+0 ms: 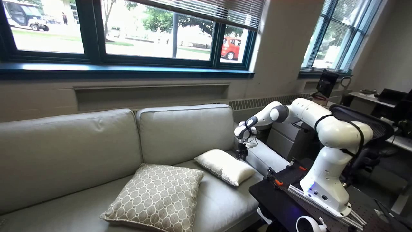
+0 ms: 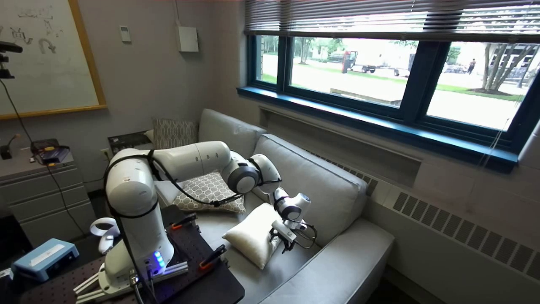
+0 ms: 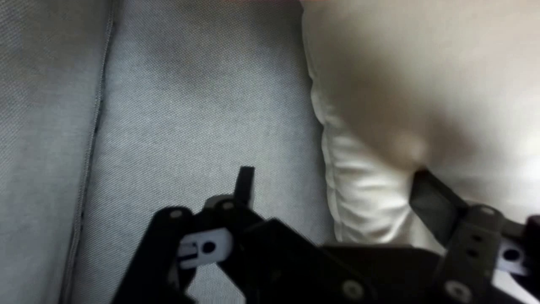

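A plain cream pillow (image 1: 224, 166) lies on the sofa seat near the armrest. At its edge on the armrest side is my gripper (image 1: 241, 156), pointing down. In the wrist view the gripper is open wide, with its left finger (image 3: 245, 183) over bare grey seat fabric and its right finger (image 3: 434, 202) against the cream pillow (image 3: 471, 66), where the cloth is dented. The pillow's seamed edge runs between the two fingers. From the other side, the cream pillow (image 2: 253, 235) is partly covered by the gripper.
A patterned pillow (image 1: 162, 195) rests on the seat left of the cream one. The sofa armrest (image 2: 336, 266) and backrest (image 1: 187, 133) stand close to the gripper. A black table (image 1: 276, 203) carries the arm's base in front of the sofa.
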